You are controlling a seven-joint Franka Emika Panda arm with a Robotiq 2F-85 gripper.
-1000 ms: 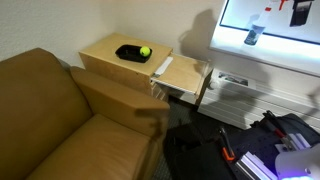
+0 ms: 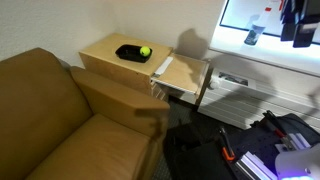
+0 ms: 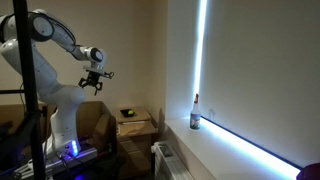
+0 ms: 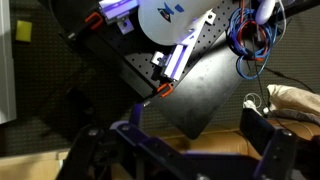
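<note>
My gripper (image 2: 296, 39) hangs in the upper right corner of exterior view 1, high above the floor. It is open, its dark fingers (image 4: 274, 146) wide apart in the wrist view with nothing between them. In exterior view 2 the gripper (image 3: 92, 86) hangs at the left, clear of the furniture. A black tray (image 2: 128, 54) rests on a wooden cabinet (image 2: 105, 48), and a yellow-green ball (image 2: 145, 50) shows at its right end. On the white window ledge stands a bottle (image 3: 195, 113) with a red top and bluish contents.
A brown sofa (image 2: 95, 140) fills the left foreground. An open drawer (image 2: 183, 73) juts from the cabinet, with a white flat object (image 2: 163, 66) at its left side. A white radiator (image 3: 170, 162) runs below the ledge. Cables (image 4: 250, 42) lie near the arm's base.
My gripper has come lower and further left in exterior view 1, and looks larger. The tray, ball, bottle and drawer are unchanged.
</note>
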